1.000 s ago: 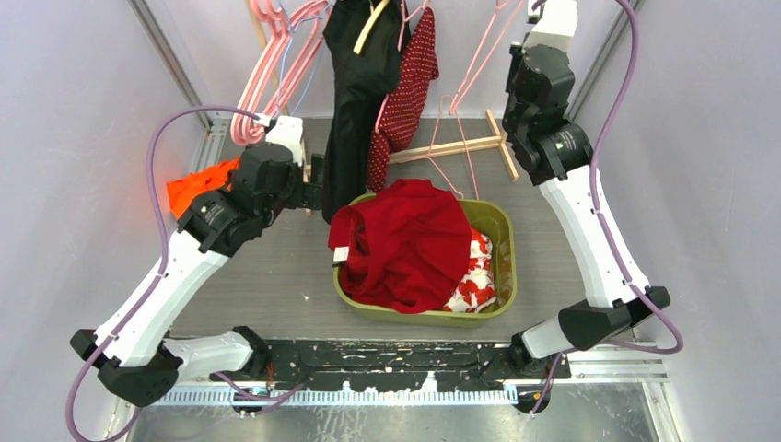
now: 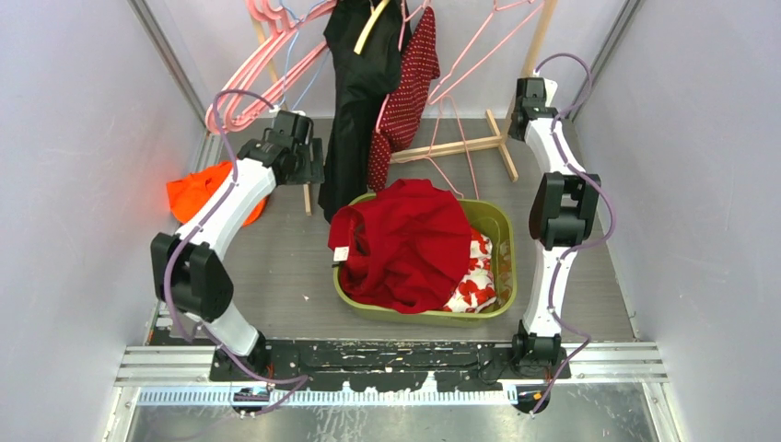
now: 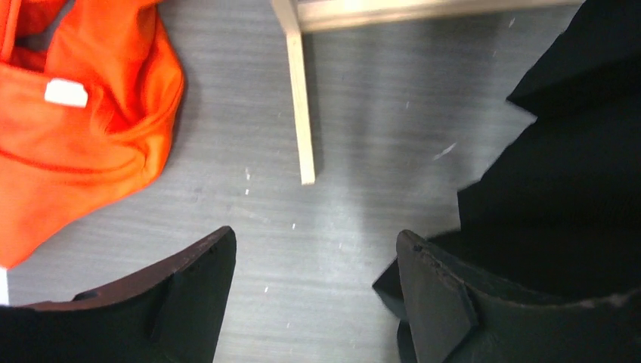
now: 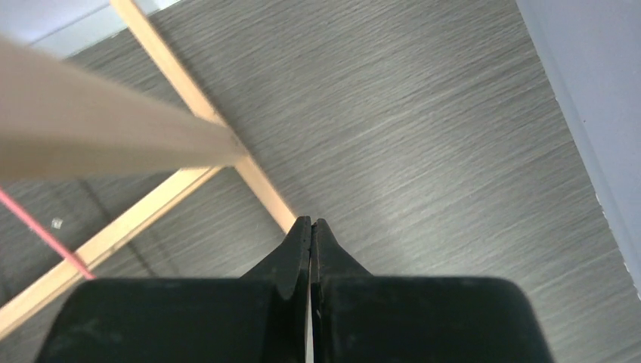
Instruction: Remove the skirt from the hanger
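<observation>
A black garment hangs on the rack beside a red dotted garment, with pink hangers to their left. My left gripper is open just left of the black garment, nothing between its fingers. My right gripper is shut beside the rack's wooden post at the right, with no object visible between its tips. In a green bin lie red cloth and a red-white floral cloth.
Orange cloth lies on the floor at left. Wooden rack feet cross the back floor. Grey walls close in both sides; bare floor surrounds the bin.
Both arms have shifted: the right gripper has moved down from high at the back right and its arm straightened inward; the left gripper has moved slightly, its elbow drawing inward.
</observation>
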